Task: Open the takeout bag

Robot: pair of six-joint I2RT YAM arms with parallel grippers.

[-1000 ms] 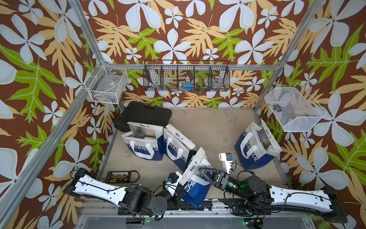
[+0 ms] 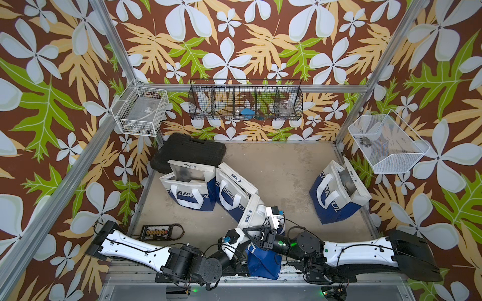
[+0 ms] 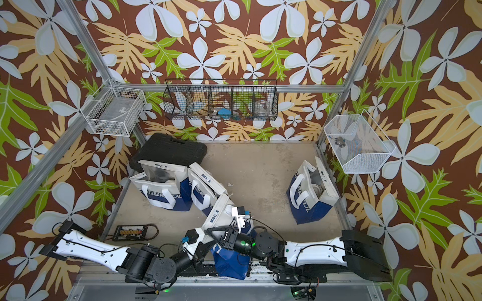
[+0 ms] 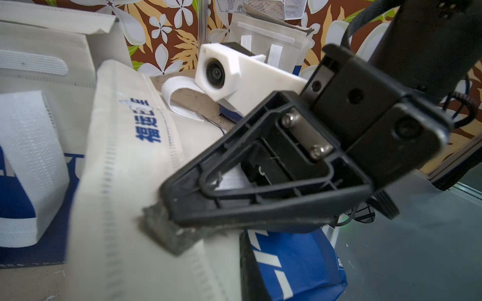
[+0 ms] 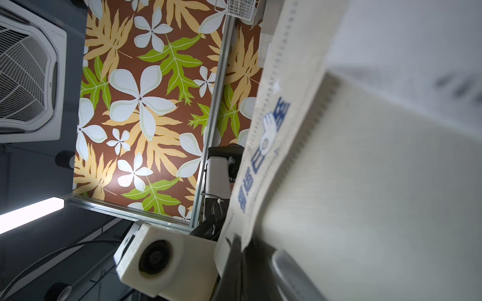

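The blue and cream takeout bag point(image 2: 262, 260) stands at the front centre, its printed top flap point(image 4: 115, 175) folded in a long strip. Both grippers meet at that flap. My right gripper point(image 3: 213, 231) reaches across it from the right and is shut; in the left wrist view its dark padded fingertip point(image 4: 170, 230) presses on the flap. My left gripper point(image 2: 243, 231) is at the flap's near left end, shut; whether fabric is between its fingers is hidden. In the right wrist view the flap strip runs down to the right fingers, which are mostly out of frame.
Two bags point(image 2: 193, 185) stand at the left-centre beside a black case point(image 2: 185, 148), another bag point(image 2: 336, 205) at the right. A small dark device point(image 2: 155, 232) lies front left. Wire baskets hang on the frame. The back centre floor point(image 2: 281, 165) is clear.
My right arm has moved left and over the bag. The bag's blue body has shifted toward the front and right; the other bags are unchanged.
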